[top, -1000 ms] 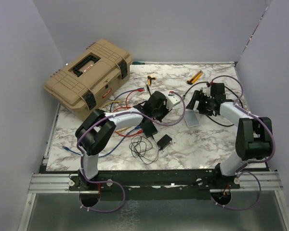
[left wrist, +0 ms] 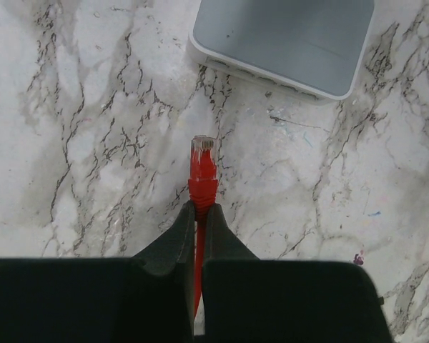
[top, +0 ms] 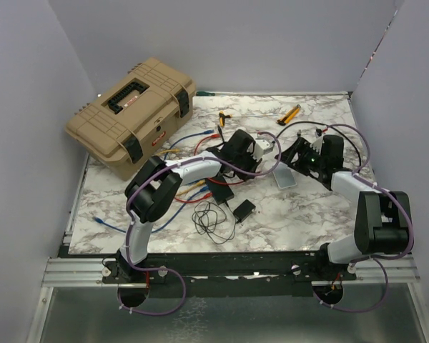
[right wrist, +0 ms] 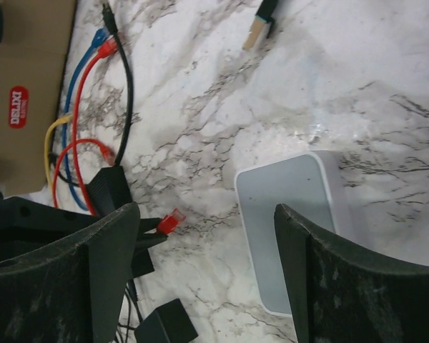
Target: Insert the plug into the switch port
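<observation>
A red network plug [left wrist: 203,163] with a clear tip is held upward in my left gripper, which is shut on it; the red cable runs down between the fingers. Beyond it lies a grey switch box [left wrist: 284,39], with a row of ports on the side facing the plug. In the right wrist view the switch [right wrist: 284,229] lies below my right gripper, which is part open with nothing seen between its fingers. The red plug [right wrist: 171,221] shows at the left, a short way from the switch.
A tan case [top: 129,114] fills the back left. Red, blue and yellow cables, black adapters [top: 244,210] and a loose wire lie in the middle. Tools [top: 289,114] are at the back. The front right of the marble table is clear.
My left gripper has moved right with the red plug, toward the switch. The right arm has moved toward the front and shifted over the switch area.
</observation>
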